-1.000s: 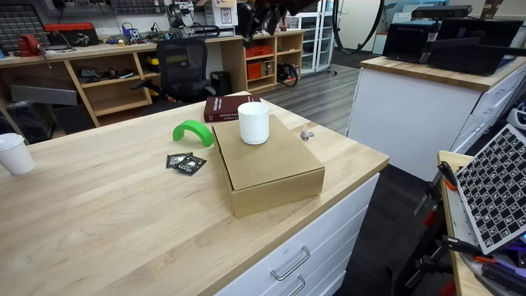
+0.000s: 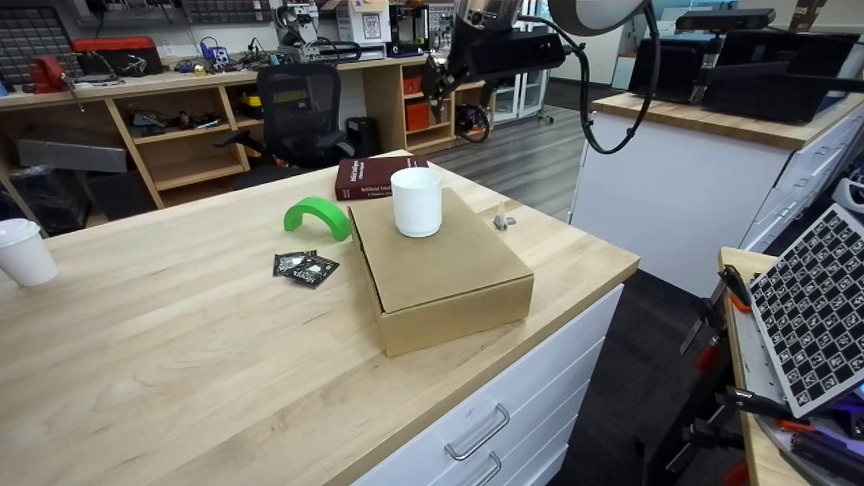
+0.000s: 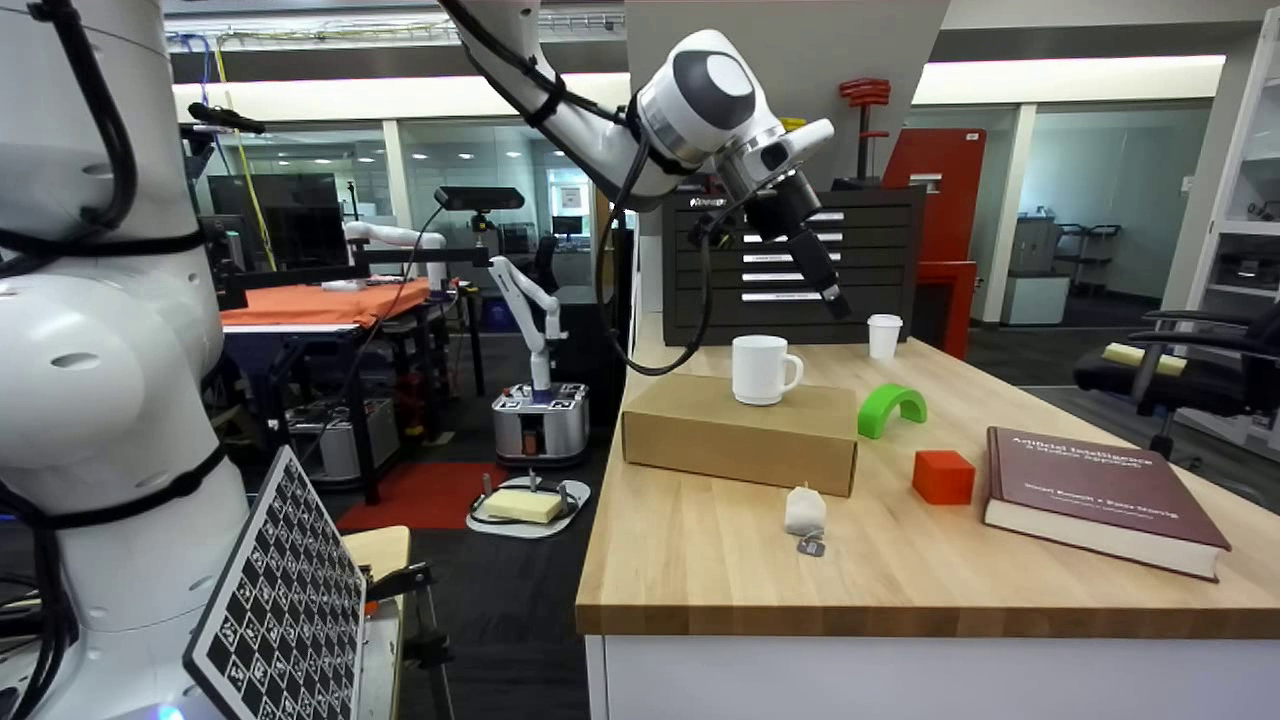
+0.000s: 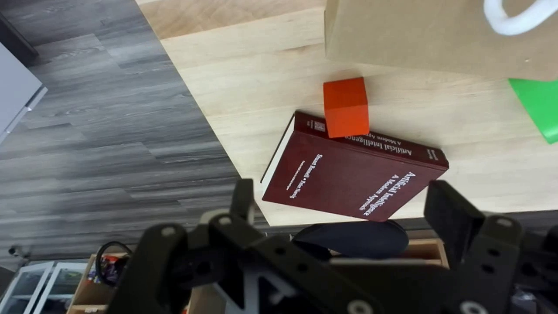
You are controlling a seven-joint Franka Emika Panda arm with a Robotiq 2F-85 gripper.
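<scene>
Above the table hangs my gripper, its fingers wide apart with nothing between them; in exterior view 1 it shows near the top, blurred. A white mug (image 3: 759,370) stands upright on a closed cardboard box (image 3: 738,434), its handle peeking in at the wrist view's top right. On the bare wood, a red block (image 3: 943,478) sits between the box and a dark red book (image 3: 1098,492). A teabag (image 3: 805,512) with a grey tag lies in front of the box. Behind the red block stands a green arch (image 3: 891,408).
Two black packets (image 2: 306,267) lie on the table left of the box. A white paper cup (image 2: 25,252) stands at the far left. Free wood spans the table's left and front. The table's edge (image 2: 486,360) drops off to the right.
In exterior view 1 the arm and gripper have come lower and slightly right, with more of the arm in view. The objects on the table have kept their places.
</scene>
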